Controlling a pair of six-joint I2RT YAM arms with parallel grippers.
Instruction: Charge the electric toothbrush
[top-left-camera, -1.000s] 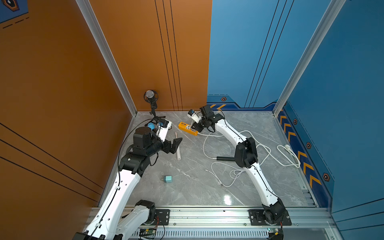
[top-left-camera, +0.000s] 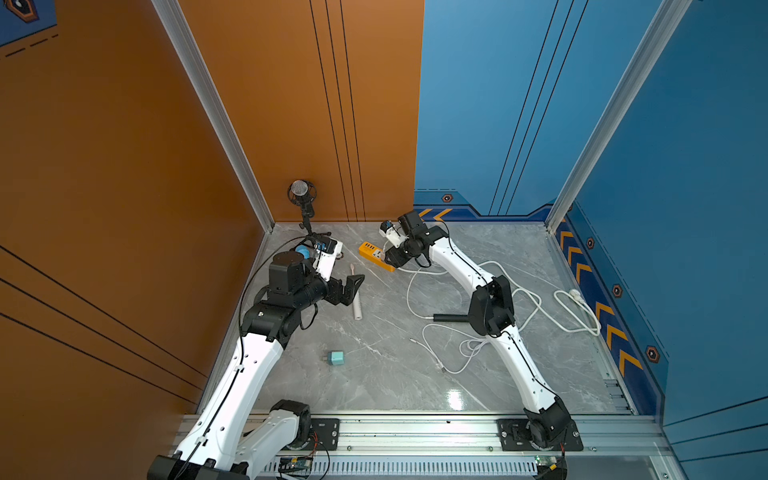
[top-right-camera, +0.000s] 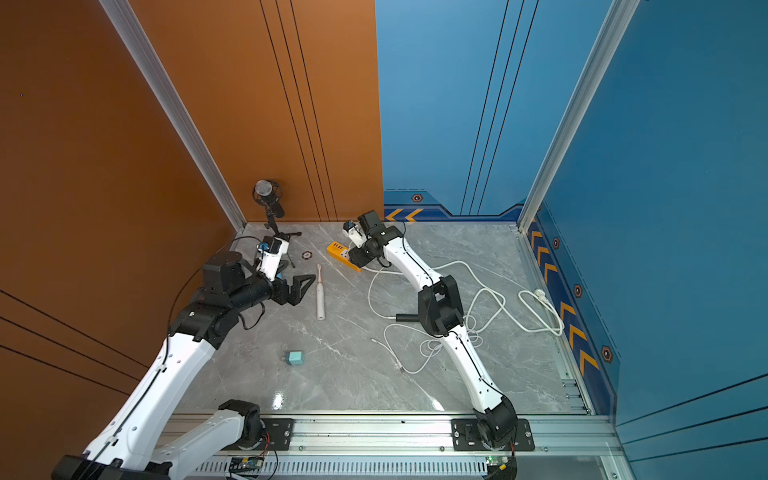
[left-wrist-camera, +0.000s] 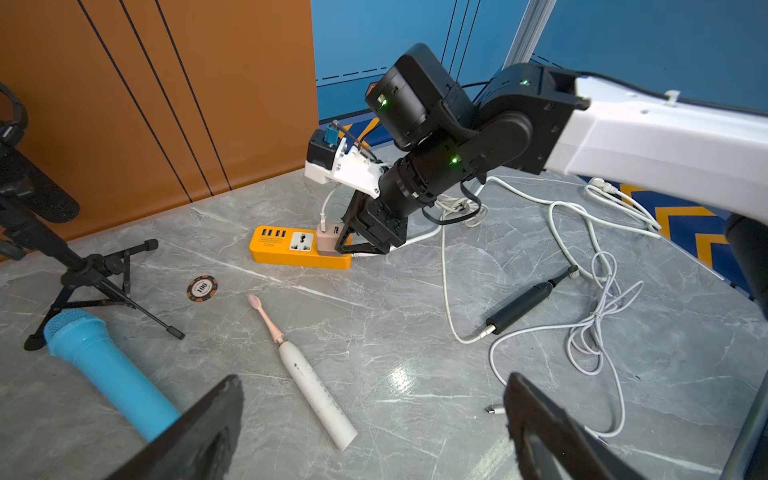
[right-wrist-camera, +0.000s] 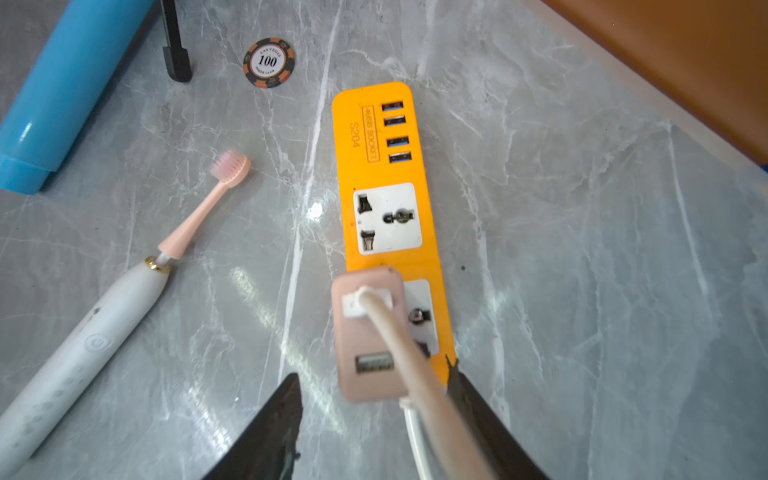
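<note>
An orange power strip (right-wrist-camera: 377, 152) lies at the back centre. A pink charger (right-wrist-camera: 356, 332) sits on its near socket, with a white cable (right-wrist-camera: 404, 348) from its top. My right gripper is just right of the charger, fingers apart on either side of the cable, not on the charger. The white toothbrush (left-wrist-camera: 314, 388) with pink head lies front-left of the strip. A black cylinder (left-wrist-camera: 520, 308) lies on the right, joined to a white cable. My left gripper hangs open over the left side, nothing between its fingers.
A microphone stand (left-wrist-camera: 96, 272), blue microphone (left-wrist-camera: 108, 372) and poker chip (left-wrist-camera: 201, 288) are on the left. A teal cube (top-left-camera: 337, 357) lies in front. Loose cables (top-right-camera: 480, 336) cover the right side; the front centre is clear.
My right gripper has shifted slightly about the power strip, now a little right of where it was a second ago. The left arm is essentially still.
</note>
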